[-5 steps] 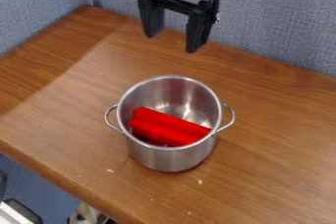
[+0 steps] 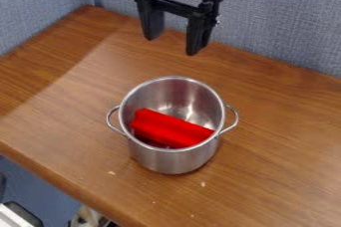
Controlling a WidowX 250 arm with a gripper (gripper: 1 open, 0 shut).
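Observation:
A steel pot [image 2: 174, 154] with two wire handles stands in the middle of the wooden table. A red cylindrical object [image 2: 170, 127] lies inside it, tilted from left to lower right. My black gripper [image 2: 174, 36] hangs at the top of the view, above and behind the pot, with its two fingers wide apart and nothing between them.
The table [image 2: 273, 161] is clear around the pot, with free room to the left and right. A grey padded wall [image 2: 280, 27] runs along the back. The table's front-left edge drops to a lower area with some pale objects at the bottom left corner.
My gripper has shifted very slightly to the left. The pot and the red object are unchanged.

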